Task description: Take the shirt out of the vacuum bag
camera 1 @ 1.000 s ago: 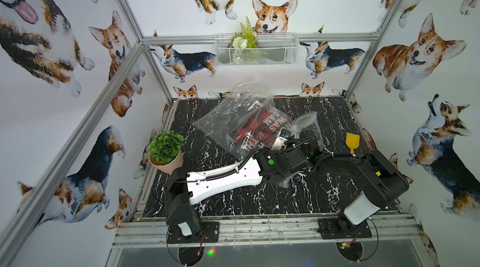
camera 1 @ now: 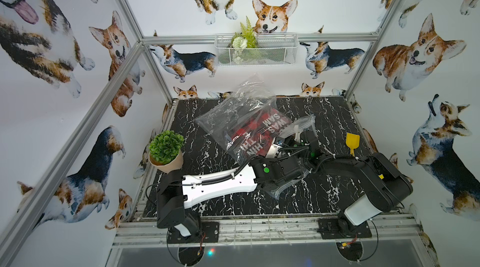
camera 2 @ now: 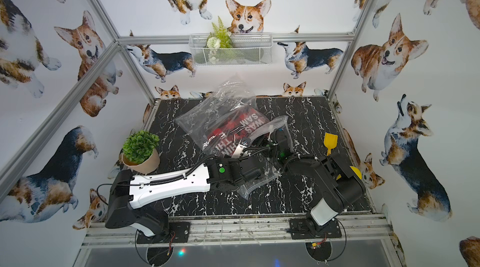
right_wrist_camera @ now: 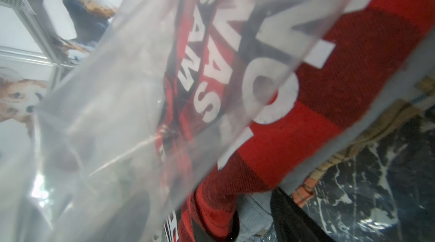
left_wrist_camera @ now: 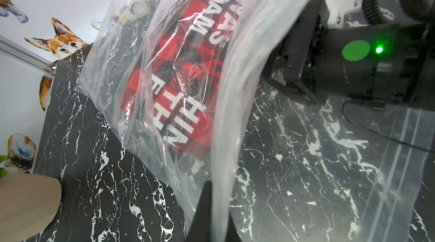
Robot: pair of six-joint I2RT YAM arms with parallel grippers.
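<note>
The red and black shirt with white lettering point(camera 1: 257, 127) lies in the clear vacuum bag point(camera 1: 215, 119). In the left wrist view my left gripper is shut on a whitish fold of bag plastic that stretches up across the view. My right gripper is at the bag's opening, close against the shirt, with red fabric between its dark fingers; they look apart. In both top views the two grippers are crowded together at the bag's right side, partly hidden by the arms.
A potted plant point(camera 1: 165, 149) stands at the left edge, a yellow spatula point(camera 1: 352, 141) at the right. A wire basket with greenery point(camera 1: 256, 49) hangs on the back wall. The table's back corners are clear.
My left arm has moved slightly left and toward the front, drawing some of the bag's plastic with it. The right arm has shifted only slightly.
</note>
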